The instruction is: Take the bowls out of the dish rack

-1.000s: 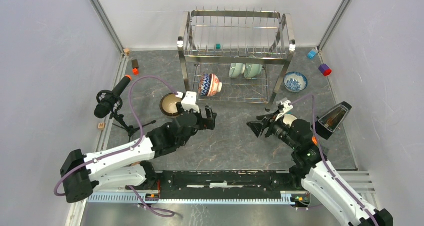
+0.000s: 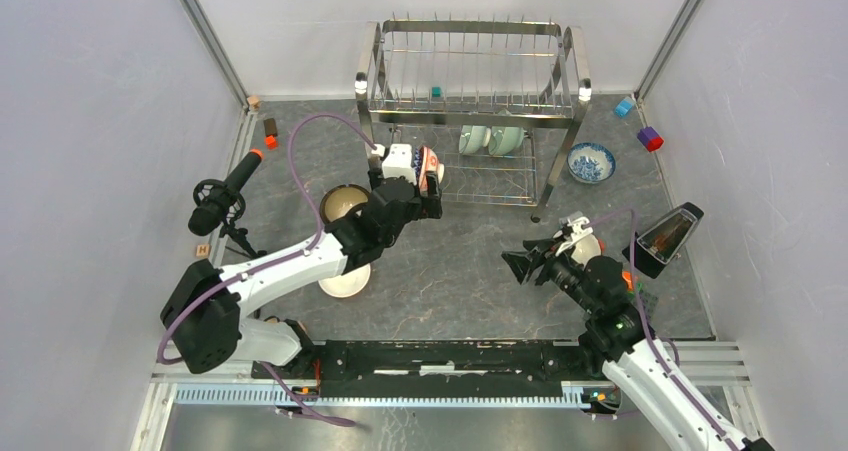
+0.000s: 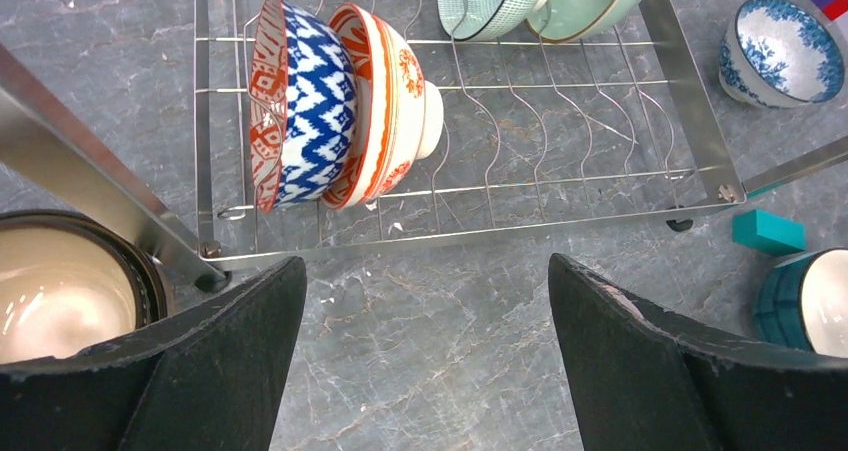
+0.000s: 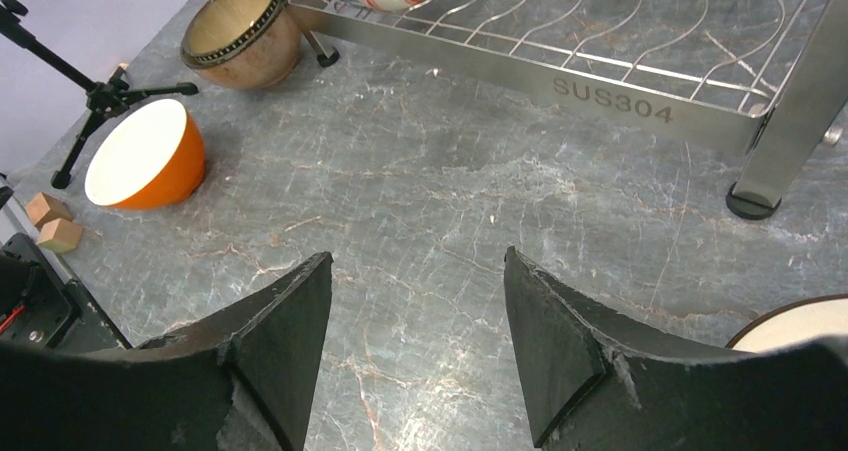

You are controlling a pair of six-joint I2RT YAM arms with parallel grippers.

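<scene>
In the dish rack's lower tier [image 2: 490, 196], a blue-and-red patterned bowl [image 3: 315, 111] and an orange-and-white bowl [image 3: 400, 121] stand on edge at the left, with two pale green bowls [image 2: 505, 141] further right. My left gripper is open above the front edge by the patterned bowls, nothing between its fingers; from the top it partly hides them. My right gripper is part open and empty over the counter, right of centre, in front of the rack.
A brown bowl [image 2: 340, 201] and a white bowl [image 2: 345, 281] lie left, a tripod device beside them. At the right are a blue floral bowl [image 2: 590, 163], small blocks and a metal container [image 2: 665, 239]. The centre counter is clear.
My left arm has moved up toward the rack, its gripper now over the patterned bowls. The right arm has shifted only slightly to the right.
</scene>
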